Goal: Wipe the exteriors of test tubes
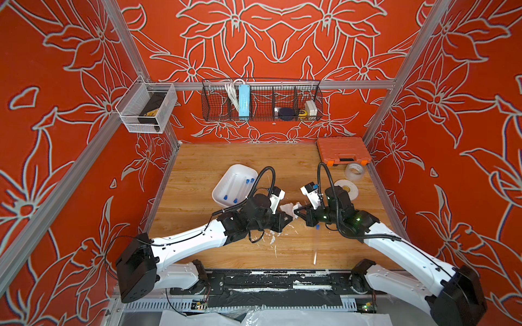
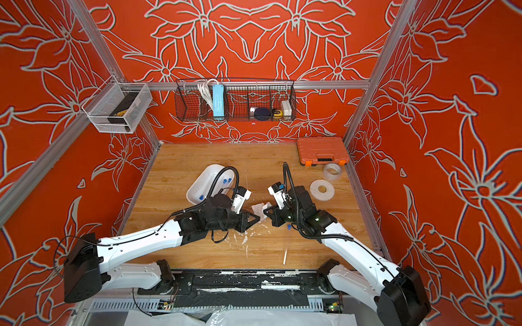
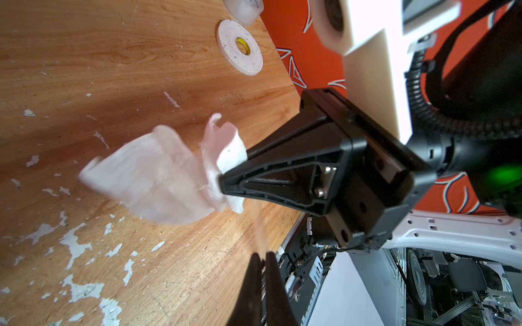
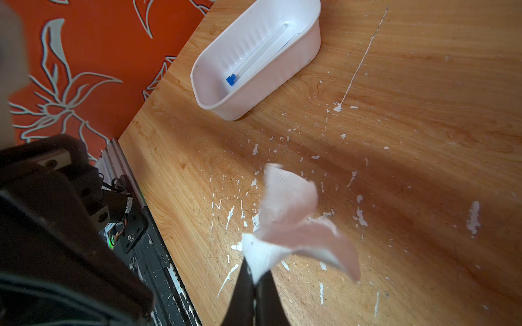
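Observation:
A crumpled white tissue (image 3: 146,174) (image 4: 288,228) is pinched in the fingertips of my right gripper over the table's middle. My left gripper is shut close to it; a pale, blurred slender shape above its fingertips in the left wrist view is too unclear to identify. In the top views the two grippers nearly meet, with the tissue between them. Test tubes with blue caps lie in the white tray (image 1: 216,193) (image 4: 217,95) at left; a small blue thing (image 1: 317,226) shows under the right gripper, partly hidden.
An orange case (image 1: 339,146) is at the back right, with a tape roll (image 1: 348,172) and a flat white roll (image 2: 318,196) before it. The wire basket (image 1: 261,97) hangs on the back wall. The back middle of the table is clear.

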